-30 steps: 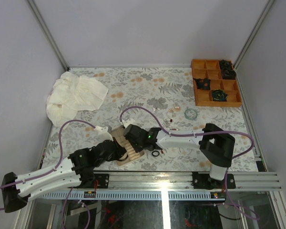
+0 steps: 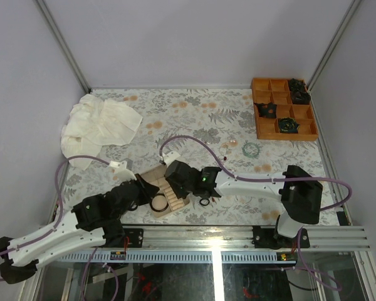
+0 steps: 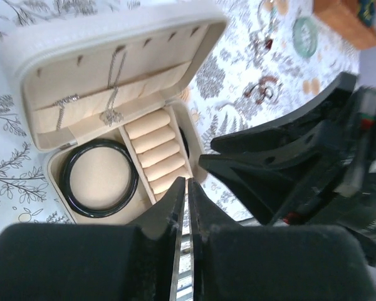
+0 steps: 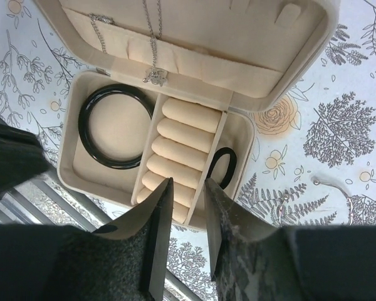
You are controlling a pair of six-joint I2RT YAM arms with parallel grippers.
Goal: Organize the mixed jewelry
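Observation:
An open cream jewelry box [image 4: 81, 175] has silver chains [image 4: 155, 74] hanging in its lid, a padded ring roll section [image 4: 183, 130], a large black bangle [image 4: 86, 135] in the left compartment and a smaller black loop [image 4: 228, 163] in the right one. My left gripper is shut over the box, nothing visible between its fingers. My right gripper is part open and empty, above the ring rolls.
An orange compartment tray [image 2: 304, 130] with dark pouches stands back right. Loose jewelry and a green circlet [image 2: 251, 149] lie right of the box. A white cloth [image 2: 97, 125] lies back left.
My left arm has moved left, away from the box's middle. My right arm has shifted slightly to the right.

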